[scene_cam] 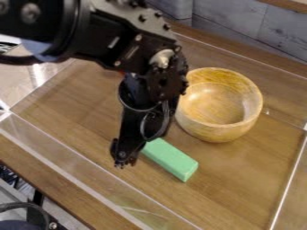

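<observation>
My black gripper (129,148) points down over the left-middle of the wooden board, open, its fingertips just left of a green block (171,160). The block lies flat, running diagonally toward the lower right, with its upper end close to the gripper. A wooden bowl (222,121) stands behind the block to the right, partly beside the wrist. Whether the fingertips touch the board is unclear.
The wooden board (246,189) has clear room at the lower right and to the left of the gripper. A grey plank wall (246,31) runs along the back. Clear strips edge the board at front and right.
</observation>
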